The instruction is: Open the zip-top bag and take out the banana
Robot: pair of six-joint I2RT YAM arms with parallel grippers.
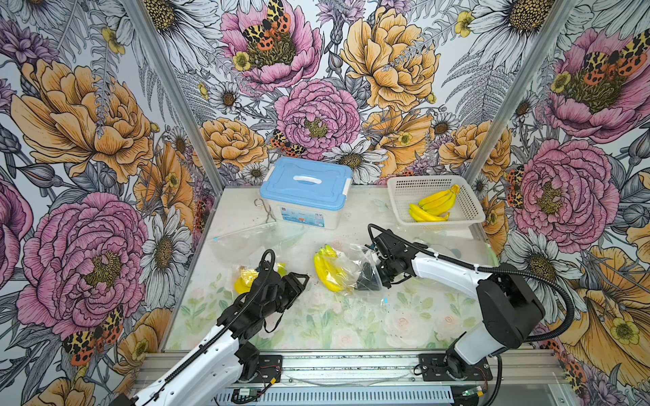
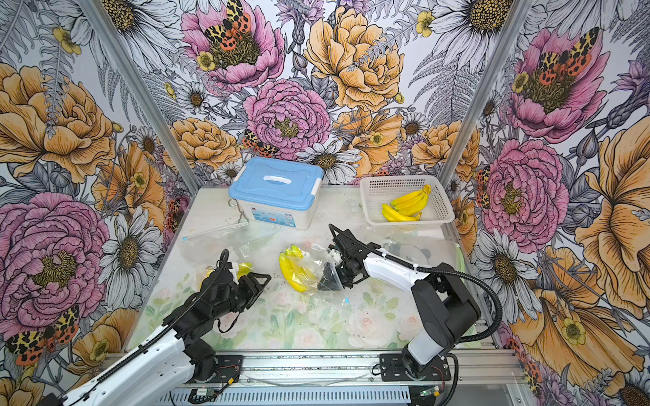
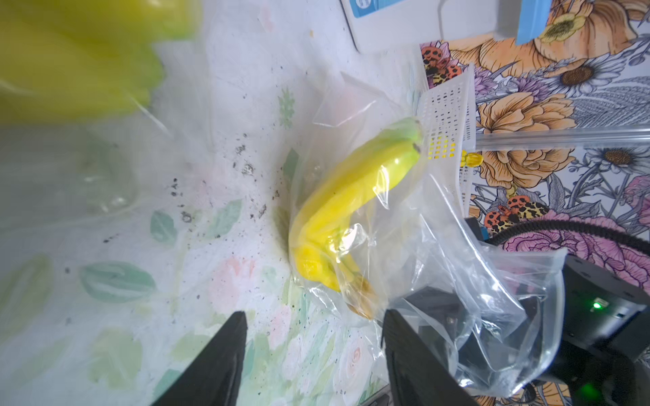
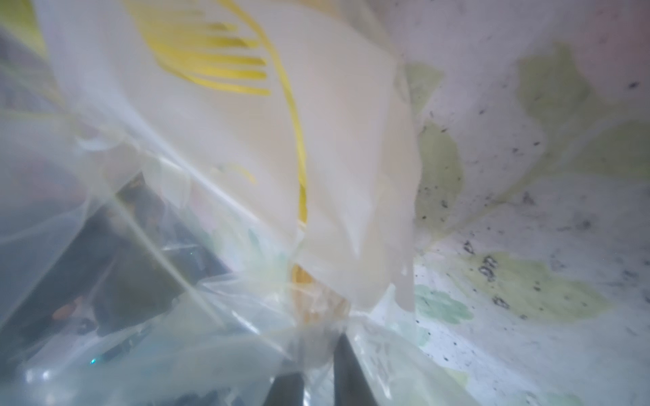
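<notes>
A clear zip bag holding a banana bunch (image 1: 327, 269) lies mid-table; in the left wrist view the banana (image 3: 352, 189) shows through crumpled plastic. My right gripper (image 1: 382, 260) is at the bag's right end, shut on the plastic; its fingertips (image 4: 352, 379) are partly under film in the right wrist view. My left gripper stands open left of that bag, apart from it, nothing visible between its fingers. A second bagged banana bunch (image 1: 243, 278) lies behind the left arm, partly hidden.
A blue-lidded box (image 1: 304, 179) stands at the back left. A white basket (image 1: 399, 197) with bananas sits at the back right. An empty clear bag (image 1: 237, 237) lies on the left. Front middle of the table is fairly clear.
</notes>
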